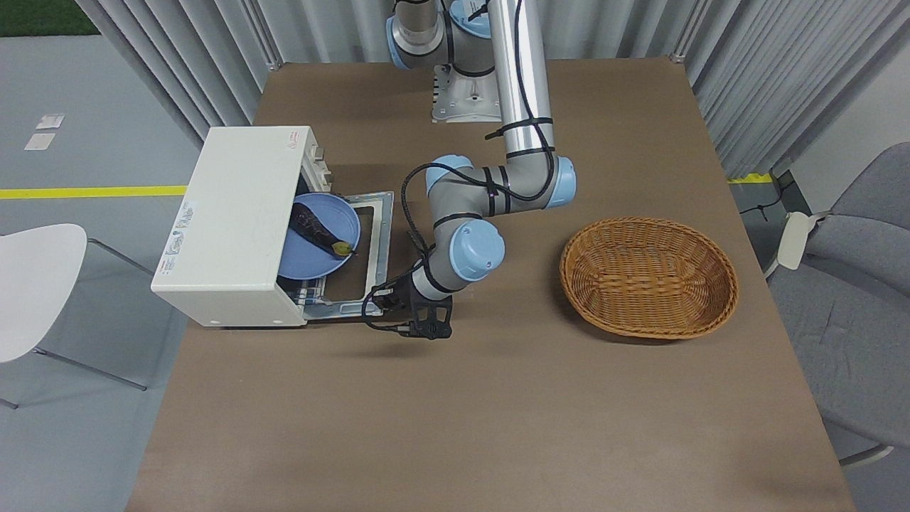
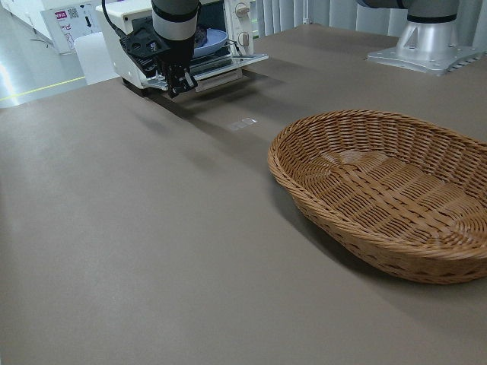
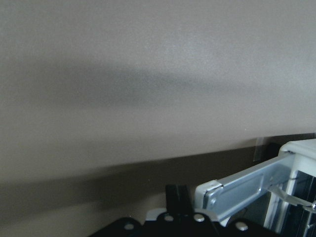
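Observation:
A white oven [image 1: 226, 222] lies on the table's left with its metal door [image 1: 379, 239] folded down flat. In the oven's opening sits a blue plate [image 1: 316, 264] holding a dark eggplant [image 1: 311, 226]. My gripper is low at the door's front corner, beside its metal edge in the wrist view; its fingertips appear close together, but whether it holds the edge is unclear. A brown wicker basket [image 1: 648, 277] stands to the right.
The table [image 1: 478, 409] is clear across its front half and between the arm and the basket. The robot base [image 2: 422, 57] is at the back.

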